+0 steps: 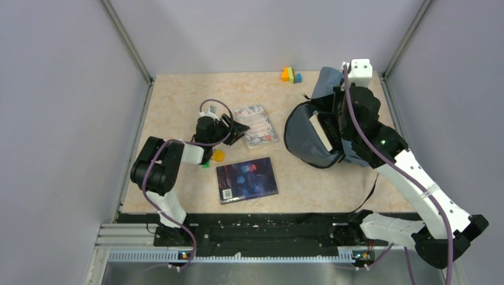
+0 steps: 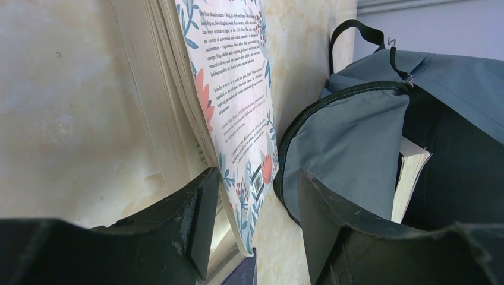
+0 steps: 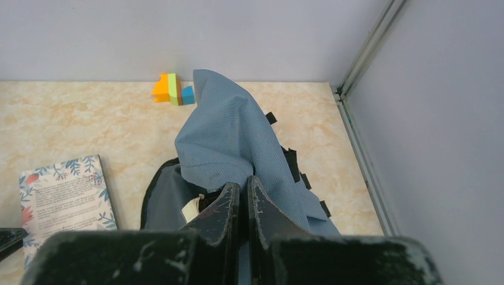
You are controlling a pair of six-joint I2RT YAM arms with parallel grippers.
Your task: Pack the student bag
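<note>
A floral-covered book (image 1: 255, 126) lies in the middle of the table, its cover (image 2: 235, 77) slanting through the left wrist view. My left gripper (image 1: 243, 129) is at its left side. Its fingers stand apart, one finger (image 2: 205, 196) against the page edge and the book's near corner in the gap. A blue-grey bag (image 1: 307, 139) lies with its mouth towards the left and a cream-paged book (image 1: 321, 132) inside. At the bag's far part my right gripper is shut, with the bag's blue fabric (image 3: 223, 142) gathered at its fingertips.
A dark glossy book (image 1: 247, 179) lies flat in front. Orange, green and blue blocks (image 1: 290, 75) stand at the back edge. Yellow (image 1: 218, 155) and green pieces lie by the left arm. Table between floral book and bag is clear.
</note>
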